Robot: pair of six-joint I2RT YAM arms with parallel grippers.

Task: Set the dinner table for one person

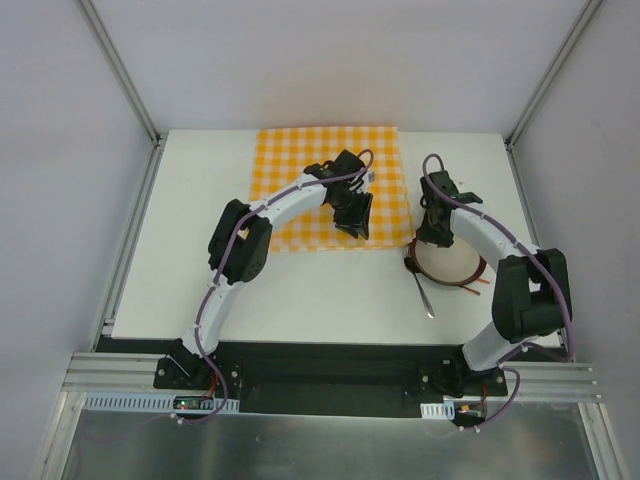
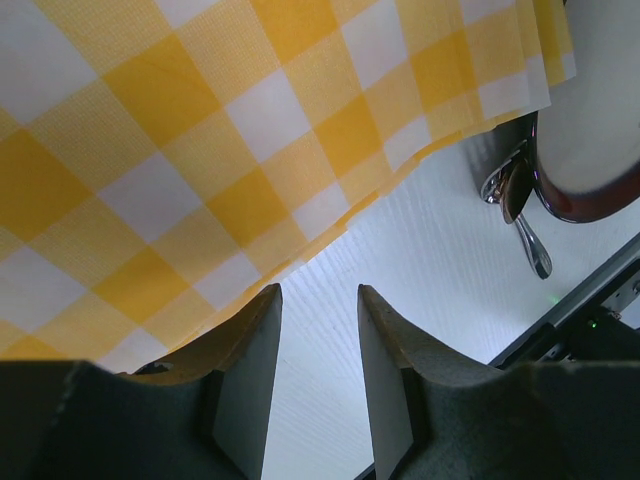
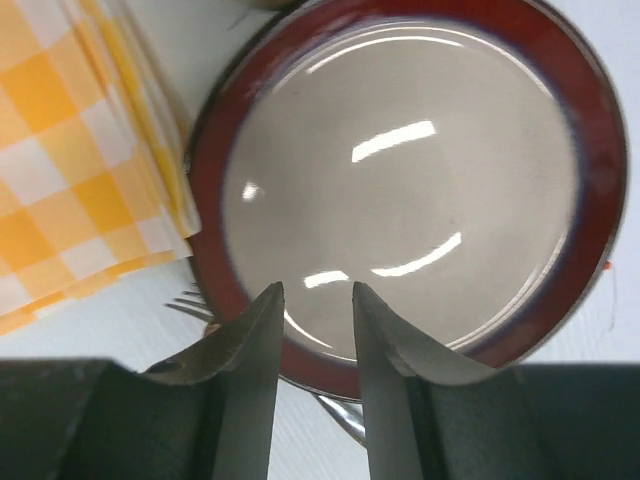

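Note:
A yellow checked cloth (image 1: 300, 150) lies spread on the white table. My left gripper hangs over the cloth near its front edge, open and empty. At the right lies a plate with a dark red rim (image 3: 600, 170); my right gripper is over it, partly open, with nothing visible between its fingers. A spoon (image 2: 516, 190) and a fork (image 3: 190, 305) lie at the plate's left, partly under or beside it. The cloth's folded right edge touches the plate. The metal cup behind the plate is mostly hidden by my right arm in the top view.
Red chopsticks (image 1: 470, 288) show at the plate's front right. The table (image 1: 180, 170) is clear at the left and front centre. Both arms reach across the right half and middle.

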